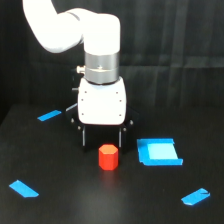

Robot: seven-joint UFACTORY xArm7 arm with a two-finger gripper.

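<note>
A small red block [108, 157] stands on the dark table near the middle of the camera view. My gripper [102, 143] is just above or behind it in the picture, pointing down. Its dark fingers are spread wide, with a gap wider than the block, and nothing is held. Their tips are hard to make out against the dark background, so I cannot tell whether they reach down beside the block. To the right of the block lies a blue-bordered square [145, 152] with a pale centre, empty.
Strips of blue tape lie flat on the table: a front-left strip [24, 189], a front-right strip [195, 197] and a back-left strip [50, 115]. A dark curtain [175, 60] hangs behind. The rest of the tabletop looks clear.
</note>
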